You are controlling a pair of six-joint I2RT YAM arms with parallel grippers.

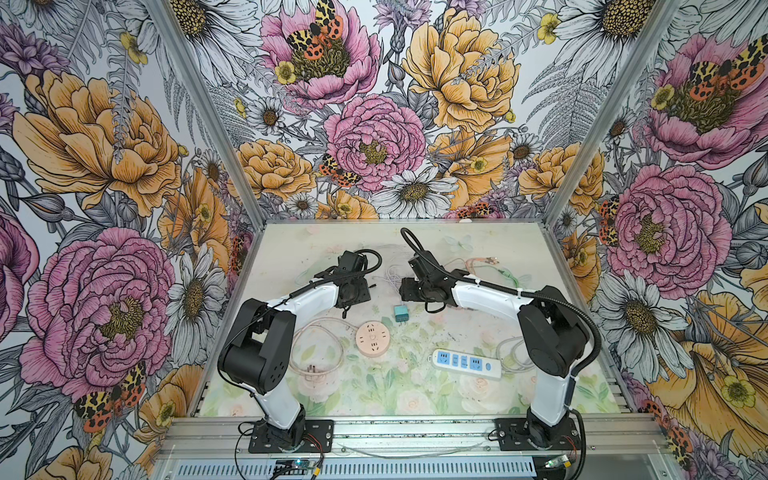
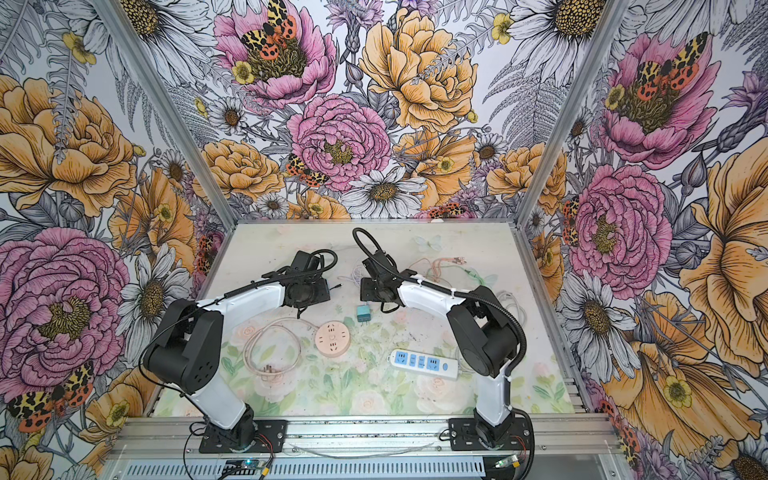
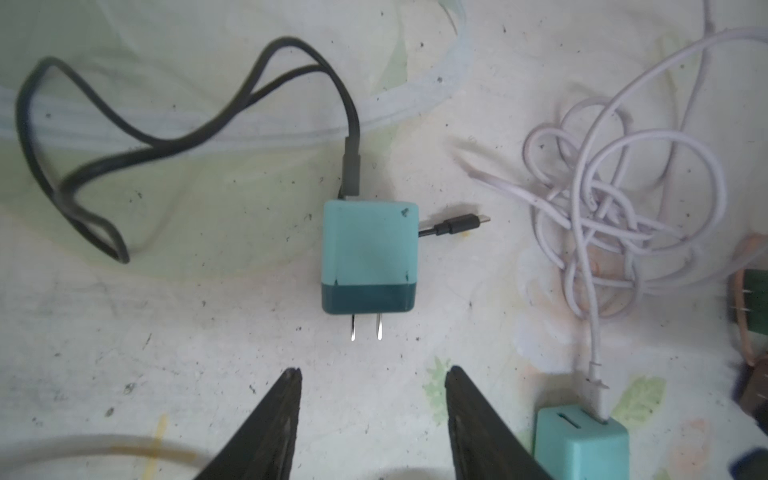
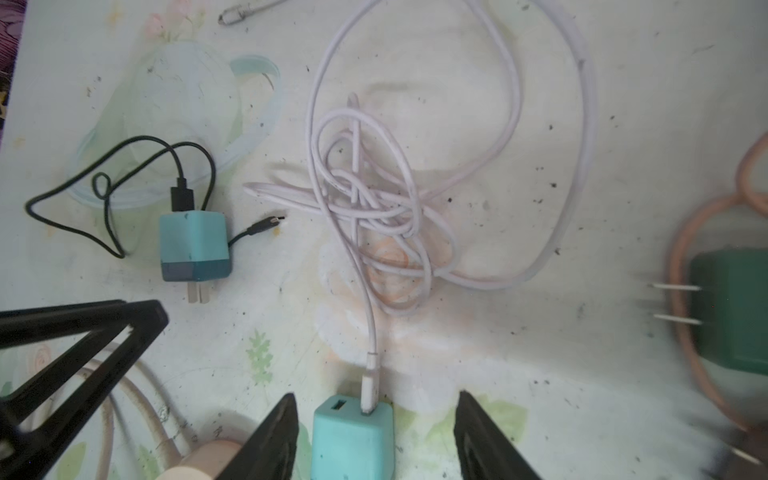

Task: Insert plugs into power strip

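Note:
A teal charger (image 3: 369,256) with a black cable and two prongs lies on the table, ahead of my open left gripper in the left wrist view. A second teal charger (image 4: 353,440), with a white cable in its top, lies partly between the fingertips of my open right gripper; its lower part is cut off by the frame. Neither gripper holds anything. The white power strip (image 1: 466,363) with blue sockets lies at the front right. A round pink power strip (image 1: 373,339) sits nearer the middle. Both show no plug in their sockets.
A tangled white cable (image 4: 376,208) spreads beyond the second charger. The dark green plug (image 4: 732,308) lies to its right beside a pinkish cord. Both arms' hands are close together over the table's middle. Open table surface shows between the two strips.

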